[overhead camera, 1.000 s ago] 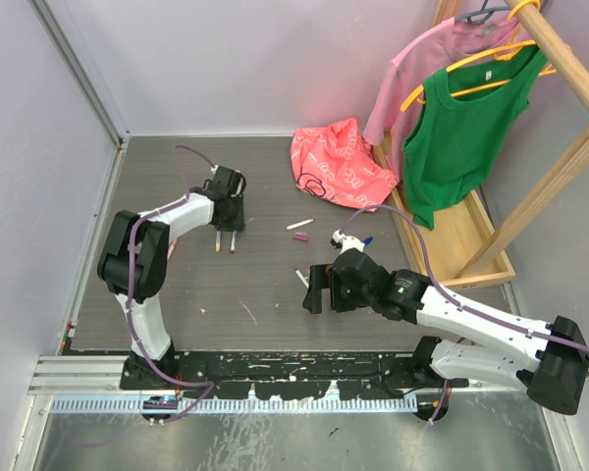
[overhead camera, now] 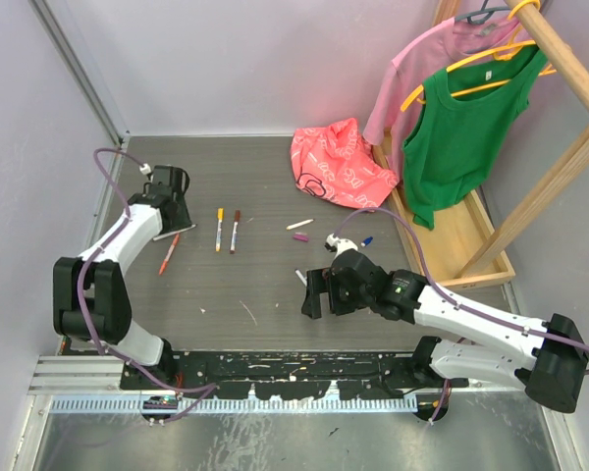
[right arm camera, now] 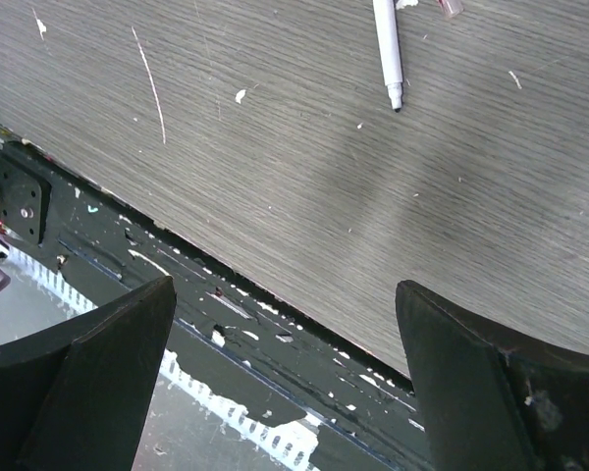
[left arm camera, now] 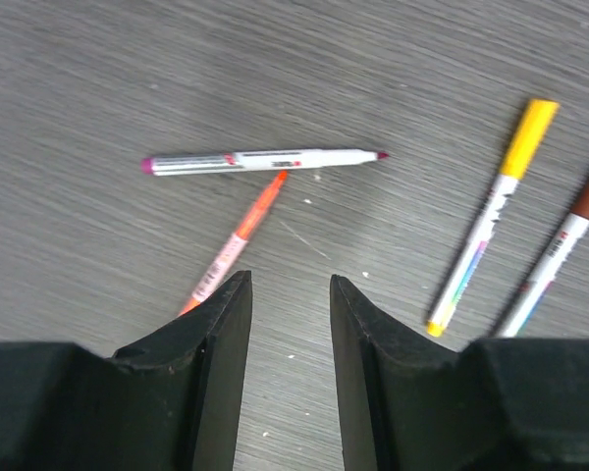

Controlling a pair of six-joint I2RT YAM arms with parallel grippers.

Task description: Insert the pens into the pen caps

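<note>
My left gripper hangs part open over the left of the table, near a white marker with a magenta tip (left arm camera: 265, 160) and an orange marker (left arm camera: 234, 245). To their right lie yellow-capped (left arm camera: 492, 214) and brown-capped (left arm camera: 560, 251) markers. In the top view, a pale marker (overhead camera: 299, 223), a magenta cap (overhead camera: 300, 236) and a blue cap (overhead camera: 367, 241) lie at the middle right. My right gripper stands open with nothing between its fingers, near another white marker (right arm camera: 388, 54).
A pink cloth bundle (overhead camera: 336, 162) lies at the back. A wooden clothes rack (overhead camera: 503, 270) with hanging garments fills the right side. The front middle of the table is mostly clear, ending at a black rail.
My left arm has moved leftward from over the yellow and brown markers to near the magenta-tipped and orange ones. The right arm is nearly still.
</note>
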